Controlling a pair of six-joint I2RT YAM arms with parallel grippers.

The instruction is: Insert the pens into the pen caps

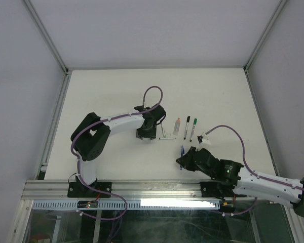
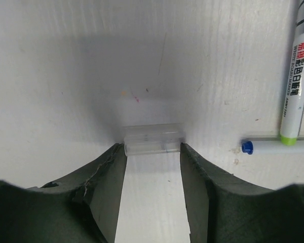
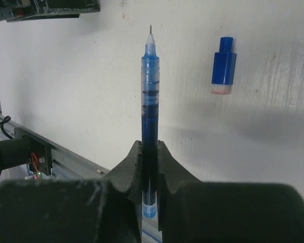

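Observation:
In the left wrist view a clear pen cap (image 2: 152,142) lies horizontally between the fingertips of my left gripper, low over the table; whether they grip it I cannot tell. My right gripper is shut on an upright-pointing blue pen (image 3: 150,116) in the right wrist view, its tip bare. A blue cap (image 3: 223,66) lies to the right of that pen. From above, my right gripper (image 1: 180,160) is at the front right of the other pens.
A white pen (image 2: 297,76) and a thinner pen (image 2: 271,147) lie right of the left gripper. In the top view, a bottle (image 1: 177,126) and markers (image 1: 187,126) lie centre right. The back of the table (image 1: 157,86) is clear.

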